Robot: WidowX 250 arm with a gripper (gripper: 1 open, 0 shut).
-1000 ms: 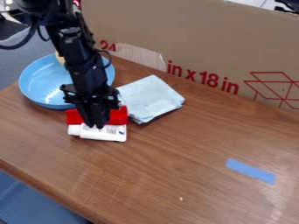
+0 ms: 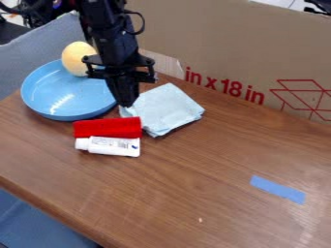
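The black gripper (image 2: 127, 99) hangs in the upper left, above the edge where the blue plate (image 2: 58, 92) meets the folded pale cloth (image 2: 168, 107); whether it is open or shut is hard to tell. Just below it lie a red cylindrical item (image 2: 104, 127) and a white tube (image 2: 107, 145), side by side on the wooden table. A pale yellow round object (image 2: 75, 56) sits at the back of the plate, partly hidden by the arm.
A cardboard box (image 2: 233, 58) lines the back of the table (image 2: 195, 194). A strip of blue tape (image 2: 277, 190) lies at the right. The middle and front right of the table are clear. A blue item (image 2: 26, 223) lies beyond the lower-left edge.
The gripper has risen and moved back from over the red item and white tube, which now show fully and lie in about the same places.
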